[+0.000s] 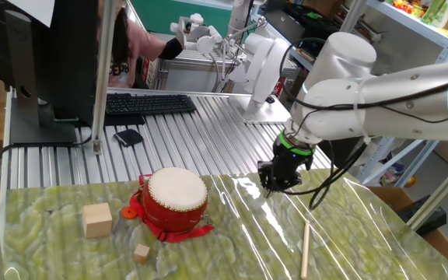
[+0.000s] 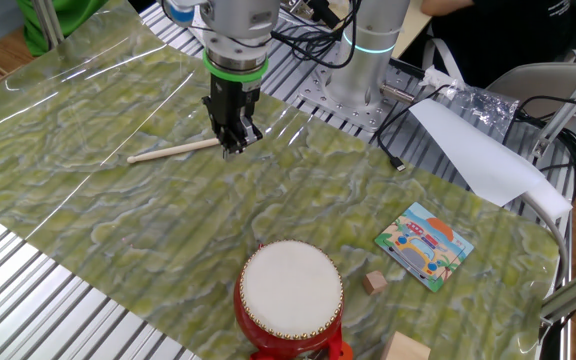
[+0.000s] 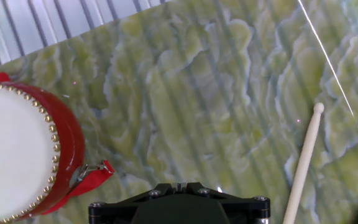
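My gripper is at the bottom edge of the wrist view, its black fingers drawn together in the middle with nothing visible between them. In the first exterior view the gripper hangs above the green marbled mat, between a red drum with a white skin and a pale wooden stick. The drum is cut off at the left of the wrist view; the stick slants at the lower right. From the second exterior view, the gripper hides one end of the stick.
A larger wooden block and a small wooden cube lie near the drum. A colourful picture card is flat on the mat. Bare mat lies between stick and drum. A keyboard sits on the metal table behind.
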